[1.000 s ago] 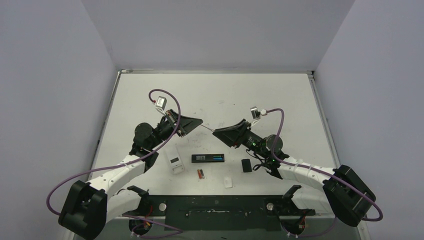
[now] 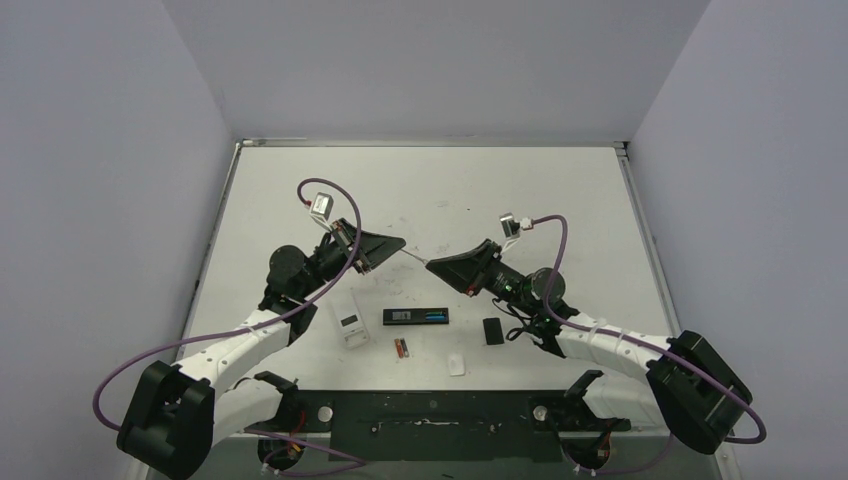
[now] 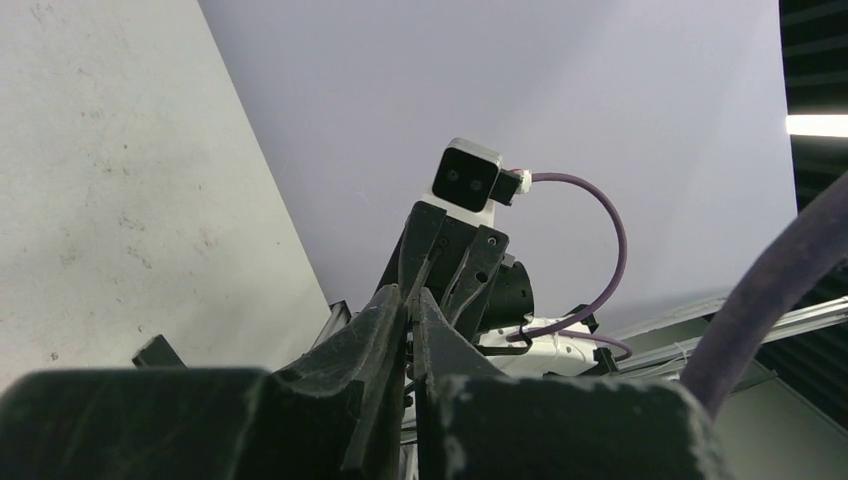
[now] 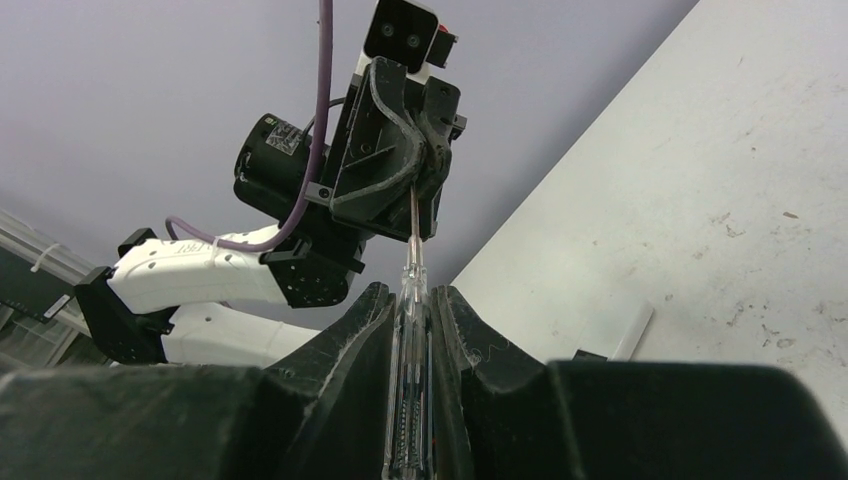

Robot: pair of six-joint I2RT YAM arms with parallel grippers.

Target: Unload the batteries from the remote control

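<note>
A long black remote-like body [image 2: 400, 318] lies on the table, with blue battery-like shapes at its right end. Left of it is a white remote [image 2: 349, 322]; two loose batteries [image 2: 401, 348] rest below. Between the grippers stretches a screwdriver with a clear handle [image 4: 411, 400] and thin shaft [image 2: 413, 256]. My left gripper [image 2: 404, 243] is shut on the shaft's far end, as the right wrist view shows. The handle sits between the fingers of my right gripper; whether they press on it is unclear. The left gripper's fingertips [image 3: 390, 300] stand close together in its wrist view.
A flat black piece [image 2: 493, 331] lies to the right, below the right arm. A small white piece [image 2: 456, 364] sits near the front edge. Purple cables [image 2: 563, 250] loop over both arms. The back of the white table [image 2: 430, 175] is clear.
</note>
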